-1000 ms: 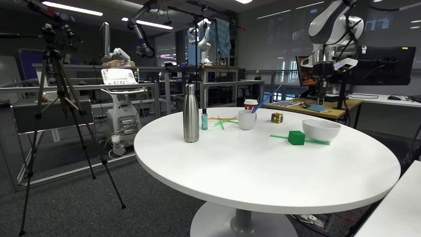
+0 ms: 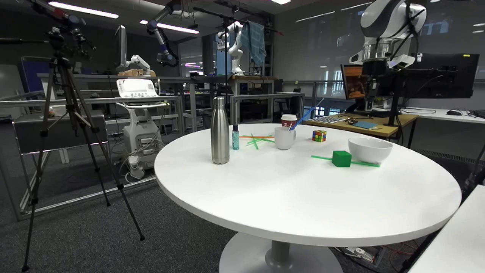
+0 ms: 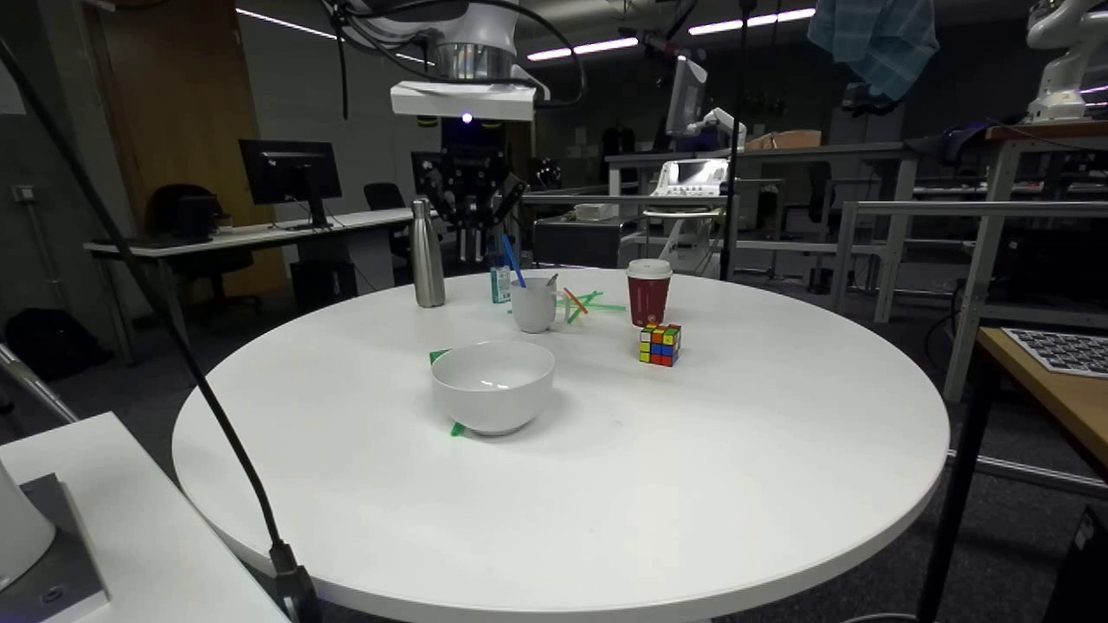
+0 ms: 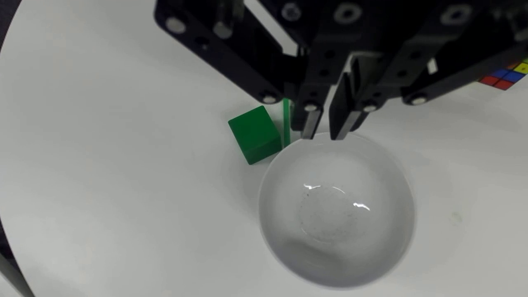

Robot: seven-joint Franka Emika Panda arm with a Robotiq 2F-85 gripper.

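My gripper hangs well above the table, its fingers parted by a narrow gap with nothing between them. In the wrist view the fingertips overlap the rim of a white bowl [image 4: 336, 213]; the bowl is empty. Just beside the bowl sits a green cube [image 4: 255, 133]. A thin green strip [image 4: 286, 123] runs between cube and bowl, partly hidden by a finger. From exterior view 2, the bowl [image 3: 494, 389] hides most of the cube, and the gripper [image 3: 472, 249] appears high over the table's far side.
A white mug [image 2: 284, 138] with a blue stick in it, a puzzle cube [image 2: 319, 135], a red paper cup [image 3: 648, 294], a steel bottle [image 2: 220, 132] and a small teal bottle [image 2: 235, 138] stand around. Several coloured sticks [image 2: 255, 141] lie near the mug. The table's front [image 2: 291, 204] is clear.
My arm has risen and shifted slightly right in exterior view 1. Its fingers no longer cover the blue item on the desk behind. The objects on the table have not moved.
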